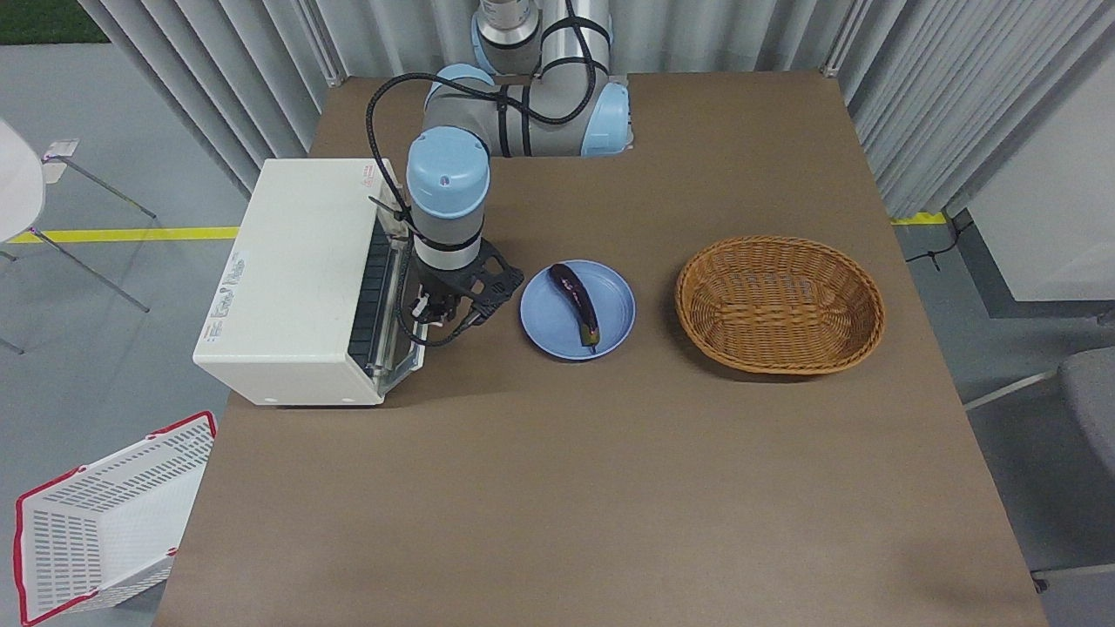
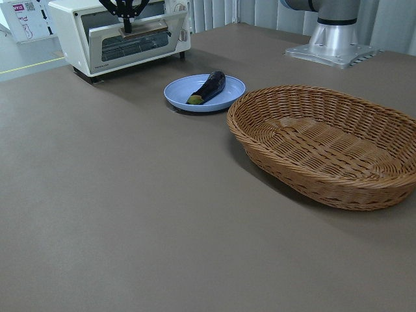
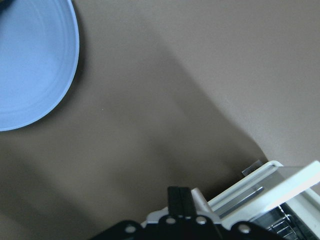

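Note:
My gripper [image 2: 127, 26] is at the white toaster oven [image 1: 279, 280], on the top bar of its glass door [image 2: 133, 47], which leans out partly open. In the wrist view the dark fingertips [image 3: 181, 200] sit against the pale handle at the bottom edge; they look shut, though whether the handle is between them is hard to tell. An eggplant [image 1: 575, 303] lies on a blue plate [image 1: 545, 324] to the right of the oven.
A wicker basket [image 1: 780, 305] stands right of the plate. The front half of the brown table [image 1: 606, 502] is clear. A white plastic crate [image 1: 115, 517] is on the floor at the front left.

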